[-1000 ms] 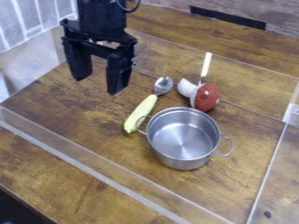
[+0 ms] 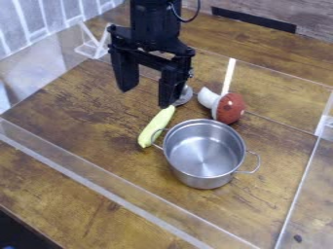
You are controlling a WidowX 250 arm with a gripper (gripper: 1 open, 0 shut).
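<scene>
The black gripper [image 2: 146, 88] hangs over the upper middle of the table, open, above and to the left of the other objects, with nothing seen between its fingers. A yellow elongated object [image 2: 158, 126] lies below it, just left of a steel pot [image 2: 204, 160] with two handles. A small silver object [image 2: 186, 93], partly hidden by the gripper, lies behind the yellow one. A red rounded object [image 2: 231, 108] lies with a white piece [image 2: 211, 97] behind the pot.
A pale stick-like object [image 2: 229, 73] stands out above the red object. The wooden table [image 2: 72, 146] is clear at left and front, with pale edging along its sides.
The gripper has moved right, now partly covering the small silver object. The objects on the table have not visibly moved.
</scene>
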